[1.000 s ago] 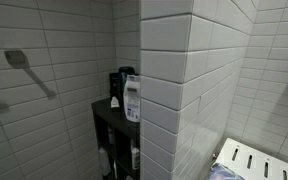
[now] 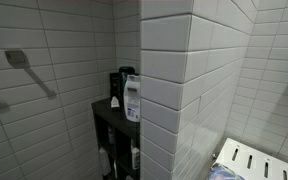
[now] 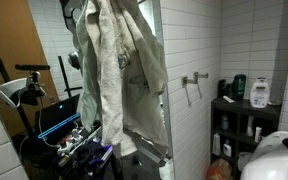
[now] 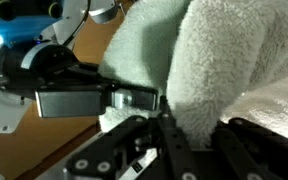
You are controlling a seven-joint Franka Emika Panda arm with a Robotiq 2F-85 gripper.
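A large whitish towel [image 3: 124, 80] hangs in long folds on the left of exterior view 2, its lower corner reaching down near a wall edge. In the wrist view the same towel [image 4: 209, 65] fills the upper right, bunched against the black fingers. My gripper is shut on the towel, cloth gathered between its fingers. Just where the cloth is pinched is partly covered by its own folds. The gripper cannot be made out in exterior view 1, and in exterior view 2 the fingers are not clearly visible.
A dark shelf [image 3: 221, 128] with several bottles stands against the tiled wall; a white jug [image 3: 260, 92] is on top. Wall hooks [image 3: 190, 80] jut out beside the towel. Equipment with cables [image 3: 69, 145] crowds the lower left. A tiled corner [image 2: 174, 90] blocks exterior view 1.
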